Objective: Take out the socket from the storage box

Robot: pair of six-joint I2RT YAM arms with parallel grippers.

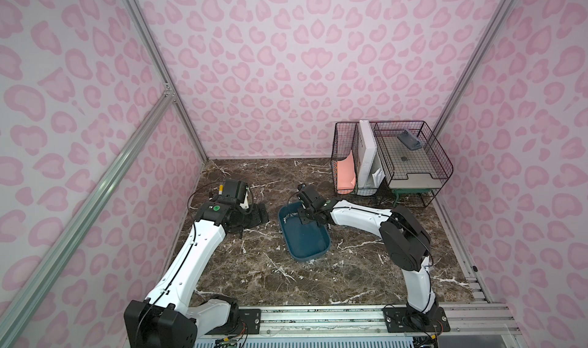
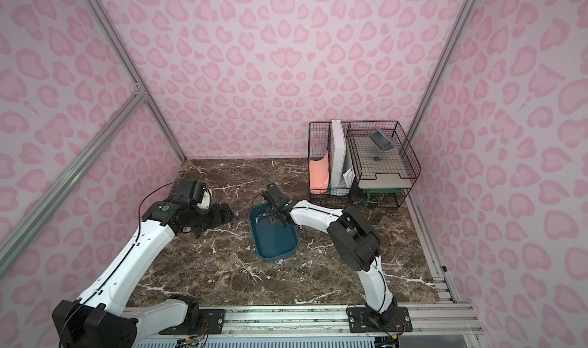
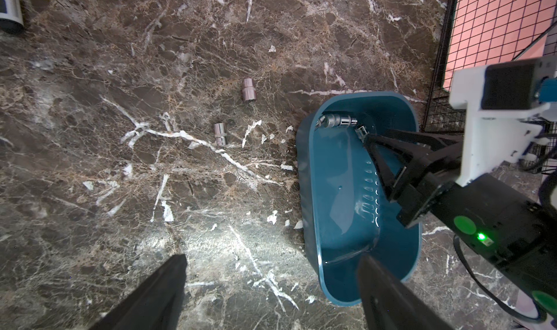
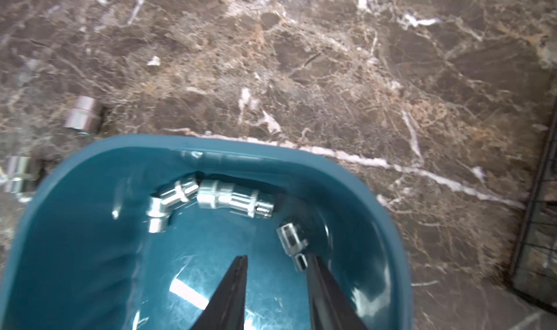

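The blue storage box (image 3: 342, 225) stands on the table, with several metal sockets (image 4: 235, 197) lying by its far wall. A short socket (image 4: 290, 237) lies near the box's far right corner, a smaller metal piece (image 4: 300, 262) at its near end. My right gripper reaches into the box, its fingers (image 4: 235, 283) partly apart. The right finger's tip overlaps that smaller piece in view; contact cannot be told. Nothing is held between the fingers. Left of the box, above bare table, my left gripper is open and empty.
Two loose sockets, one farther back (image 3: 248, 89) and one nearer (image 3: 220, 133), lie on the table left of the box. A black wire rack (image 1: 392, 164) with folders stands at the back right. Bare marble lies in front of the box.
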